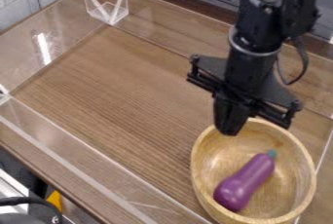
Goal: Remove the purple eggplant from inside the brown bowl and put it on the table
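The purple eggplant (244, 182) with its green stem end lies inside the brown bowl (204, 160), slanting across the bottom. My black gripper (231, 127) hangs at the bowl's far rim, tips pointing down. Its fingers appear to be together, with nothing visible between them. The eggplant lies clear of the fingers, lower in the picture and towards the viewer. Part of the bowl's far rim is hidden behind the gripper.
A wide stretch of bare wooden table (111, 92) lies left of the bowl. A clear wire-like stand (107, 7) is at the back left. Black cables and a yellow piece (55, 199) sit at the lower left edge.
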